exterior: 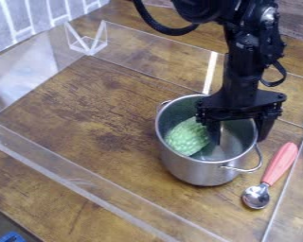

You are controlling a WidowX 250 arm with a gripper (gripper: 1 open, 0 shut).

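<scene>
A steel pot [192,165] stands right of centre on the wooden table. Inside it, a pale green bumpy vegetable [187,136] leans at the left side. My black gripper [235,129] is over the right part of the pot, open, its fingers reaching down at the rim to the right of the vegetable; the near finger partly hides the pot's inside.
A scoop with a pink handle [278,165] lies just right of the pot. Clear plastic edging [84,195] borders the work area, and the wooden table [84,113] is bare on the left.
</scene>
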